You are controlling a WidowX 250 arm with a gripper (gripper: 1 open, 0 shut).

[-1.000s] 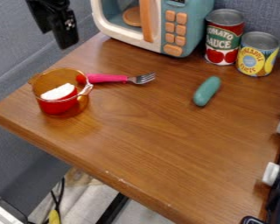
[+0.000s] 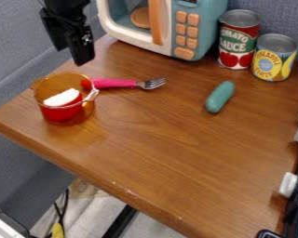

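Note:
My black gripper [image 2: 72, 48] hangs at the upper left, above the red pot [image 2: 62, 108], which holds a white item. Whether its fingers are open or shut is unclear. A pink fork [image 2: 127, 83] lies to the right of the pot. A green cylindrical object [image 2: 220, 98] lies on the right half of the wooden table [image 2: 152, 167].
A toy microwave [image 2: 177, 26] stands at the back, beside a tomato can [image 2: 237, 42] and a yellow can [image 2: 274, 60]. A dark appliance with white knobs [image 2: 291, 214] lines the right edge. The table's middle is clear.
My gripper has moved slightly down and to the right, toward the area above the pot. The objects on the table look unchanged.

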